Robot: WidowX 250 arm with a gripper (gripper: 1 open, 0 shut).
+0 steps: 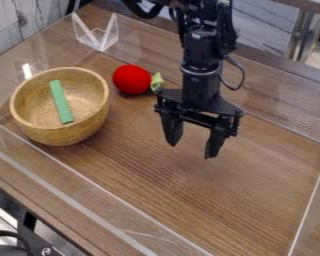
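My black gripper (195,128) hangs over the middle of the wooden table, its two fingers spread apart and open, with nothing seen between them. To its upper left lie a red round object (133,78) and a small green object (157,78), partly behind the arm. At the left, a wooden bowl (83,125) holds a green bar (61,102).
A clear plastic holder (96,30) stands at the back left. The front and right of the table (216,205) are bare. Dark cables show at the lower left corner.
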